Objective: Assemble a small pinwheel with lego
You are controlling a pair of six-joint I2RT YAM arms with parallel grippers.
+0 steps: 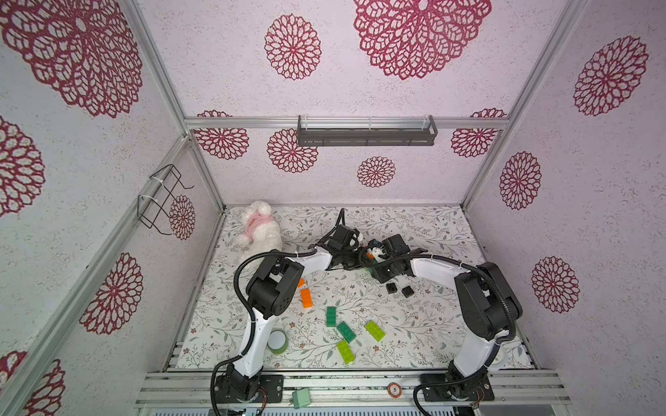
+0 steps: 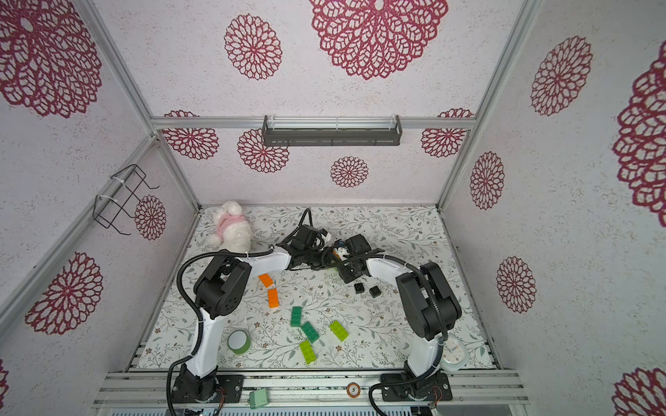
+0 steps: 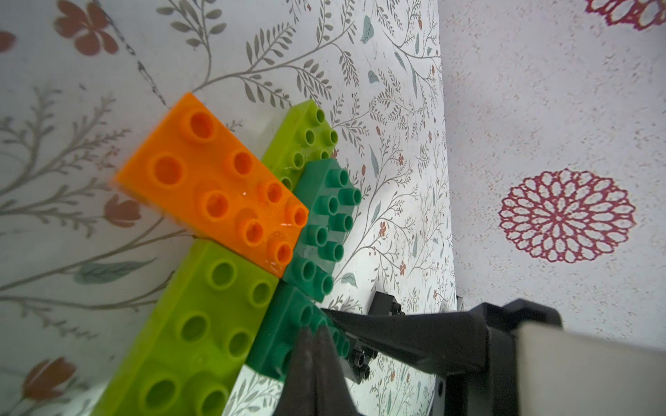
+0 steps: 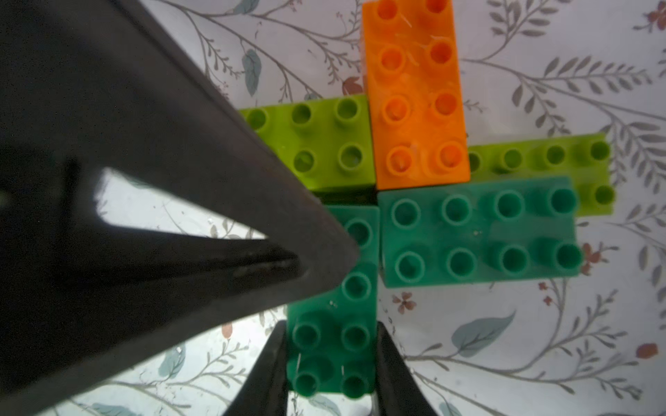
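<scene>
A cluster of bricks lies at the table's centre between both grippers: an orange brick (image 4: 413, 90), two light green bricks (image 3: 194, 326) (image 3: 298, 138) and two dark green bricks (image 4: 478, 232) (image 4: 333, 305), partly stacked, with the orange brick and a dark green one overlapping a light green one beneath. My right gripper is shut on the lower dark green brick, whose end lies between its fingertips. My left gripper is shut, its fingertips down at the side of the cluster by a dark green brick; nothing clearly shows between them.
Loose orange (image 1: 306, 298), dark green (image 1: 331, 316) and light green bricks (image 1: 374, 330) lie in front. Two small black pieces (image 1: 408, 292) sit beside my right gripper. A plush toy (image 1: 260, 228) is at back left, a tape roll (image 1: 277, 339) at front left.
</scene>
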